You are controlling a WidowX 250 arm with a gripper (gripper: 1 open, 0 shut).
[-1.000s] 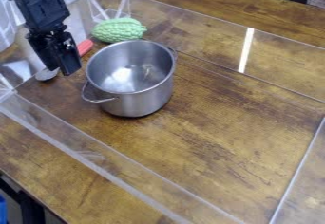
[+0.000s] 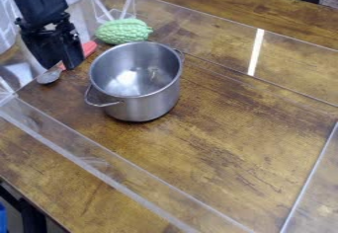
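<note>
A black robot gripper (image 2: pixel 53 49) hangs at the upper left, beside a steel pot (image 2: pixel 134 94) with side handles that stands on the wooden table (image 2: pixel 238 138). A small red object (image 2: pixel 87 47) lies partly hidden behind the gripper, and a metal piece (image 2: pixel 49 76) rests just below it. Whether the gripper is open or shut, or holds either object, is unclear.
A green bumpy vegetable (image 2: pixel 125 32) lies behind the pot. Clear transparent panels border the work area on several sides. The table right of the pot is bare.
The gripper has shifted slightly at the upper left; the pot and the green vegetable are unchanged.
</note>
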